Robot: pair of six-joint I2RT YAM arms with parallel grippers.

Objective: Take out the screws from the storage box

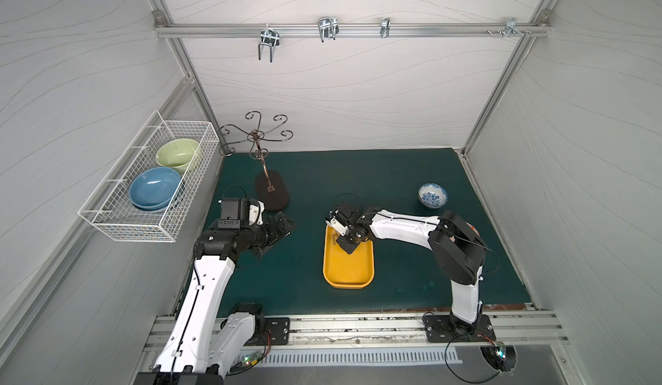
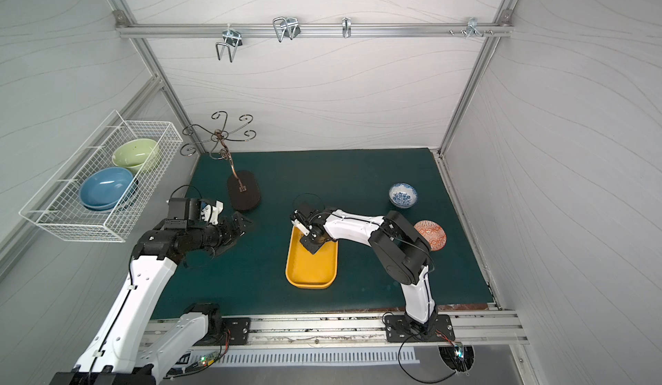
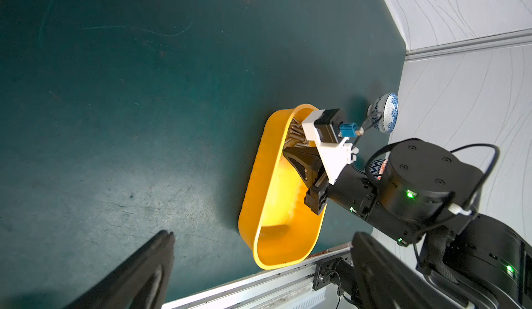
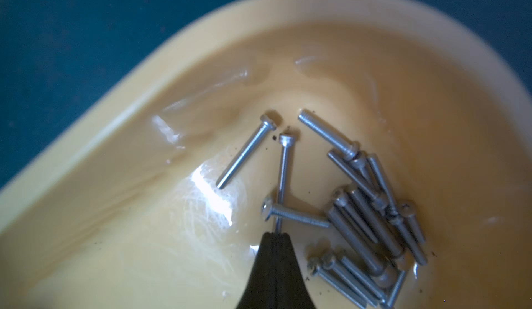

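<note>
A yellow plastic box point(image 1: 348, 274) lies on the green table, with several silver screws point(image 4: 360, 237) clustered at its far end. In the right wrist view, my right gripper is shut, its tips low in the box over a long screw, below a crossing one; nothing clearly shows between them. In the top views, the right wrist covers much of that end. My left gripper stands open to the left of the box, its fingertips blurred at the bottom of its own wrist view, with nothing between them.
A metal scroll stand point(image 1: 272, 190) is at back left, beside a wall-hung wire basket point(image 1: 124, 226) with bowls. A blue-patterned bowl point(image 1: 432, 196) and a red-patterned dish point(image 2: 431, 234) sit on the right. The back middle of the table point(image 1: 351, 171) is clear.
</note>
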